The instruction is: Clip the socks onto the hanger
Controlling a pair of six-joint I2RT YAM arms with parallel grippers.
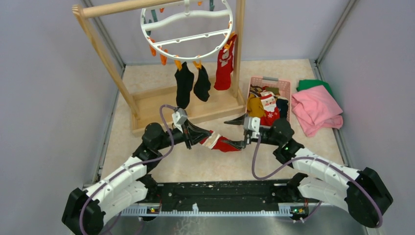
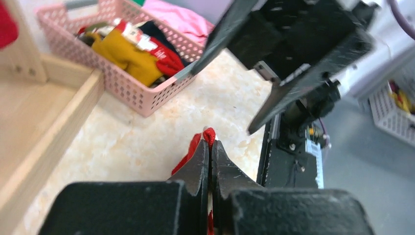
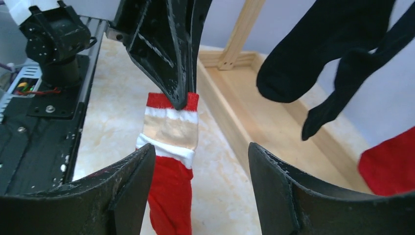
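A red sock with white and tan bands (image 3: pixel 169 129) hangs by its red cuff from my left gripper (image 1: pixel 207 133), whose fingertips pinch the cloth edge. In the left wrist view, a bit of red cloth (image 2: pixel 209 134) pokes out between the shut fingers. My right gripper (image 1: pixel 236 132) stands open close to the sock, nothing between its fingers. At the back, the white round hanger (image 1: pixel 188 38) holds two black socks (image 1: pixel 184 85) and a red patterned sock (image 1: pixel 224 68) in orange clips. Empty orange clips (image 1: pixel 163 58) hang at its left side.
A pink basket (image 1: pixel 287 87) of socks stands behind the right arm. Pink cloth (image 1: pixel 317 110) and green cloth (image 1: pixel 311 84) lie to its right. The wooden frame (image 1: pixel 108 63) rises around the hanger; the tabletop in front is largely clear.
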